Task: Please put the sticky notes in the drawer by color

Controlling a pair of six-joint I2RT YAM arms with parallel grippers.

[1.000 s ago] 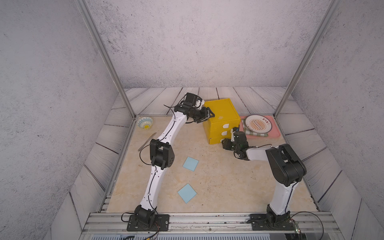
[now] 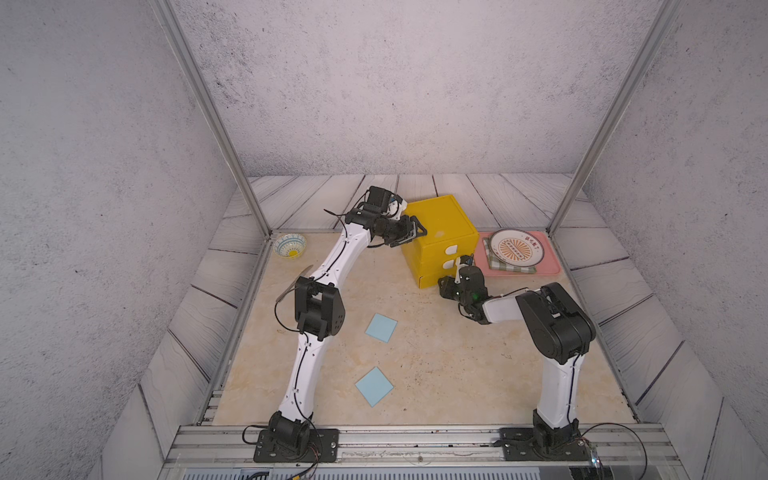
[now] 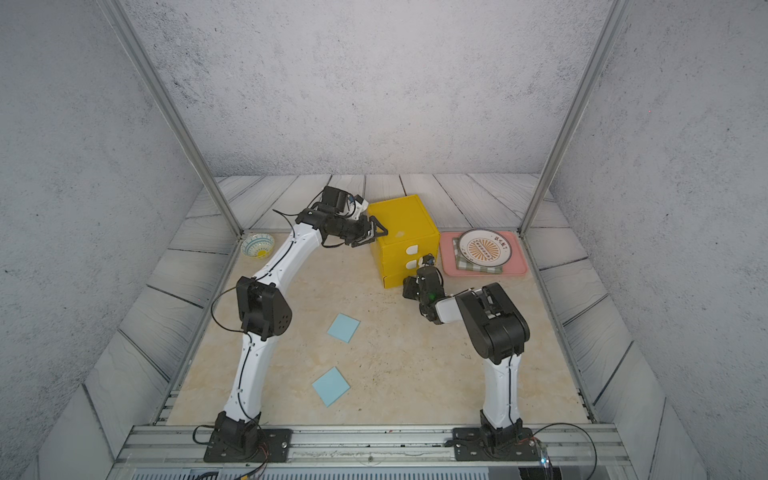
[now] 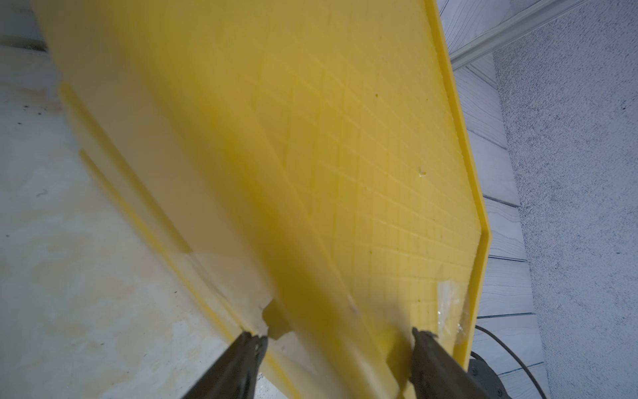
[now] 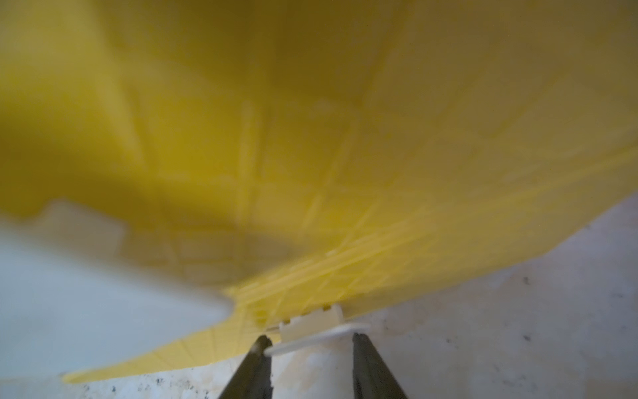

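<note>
The yellow drawer cabinet (image 2: 438, 217) stands toward the back of the table, with white drawer handles on its front. My left gripper (image 2: 419, 229) is shut on its upper left edge; in the left wrist view a finger (image 4: 240, 365) lies on either side of that edge. Low at the front, my right gripper stands open around the lowest white handle (image 5: 312, 337), whose ends are close to both fingertips. All visible drawers look closed. Two light blue sticky notes, one nearer the cabinet (image 2: 381, 327) and one nearer the front (image 2: 374, 386), lie flat on the table.
A pink mat (image 2: 546, 266) with a checked cloth and a white plate (image 2: 516, 248) lies right of the cabinet. A patterned bowl (image 2: 289, 245) stands at the back left. The table's front middle is clear around the notes.
My right gripper has moved slightly left along the cabinet's front. The cabinet and left gripper have shifted slightly left too. Both blue notes lie where they were.
</note>
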